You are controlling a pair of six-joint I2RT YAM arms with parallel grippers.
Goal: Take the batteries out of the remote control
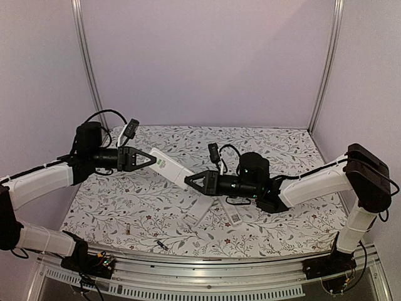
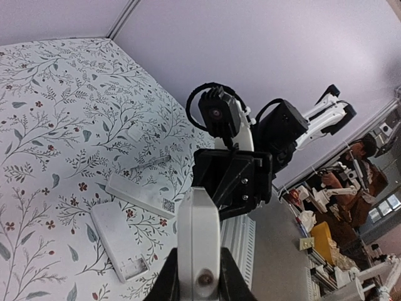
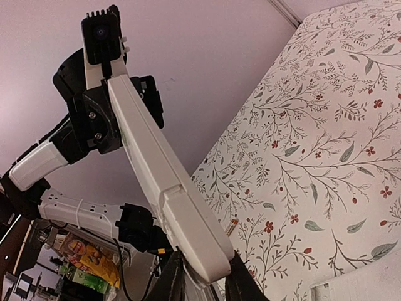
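A white remote control (image 1: 169,166) is held in the air between my two arms, slanting down to the right. My left gripper (image 1: 152,159) is shut on its upper end; in the left wrist view the remote (image 2: 198,238) points away from that gripper. My right gripper (image 1: 189,181) is at the lower end, its fingers around that end in the right wrist view (image 3: 210,282); whether they grip it is hard to tell. Two small batteries lie on the mat, one (image 1: 128,229) at the front left, another (image 1: 161,244) nearer the middle.
Two other pale remote-like items (image 1: 199,210) lie on the flowered mat under the right arm. The back of the mat is clear. Walls enclose the sides and back; a metal rail runs along the front.
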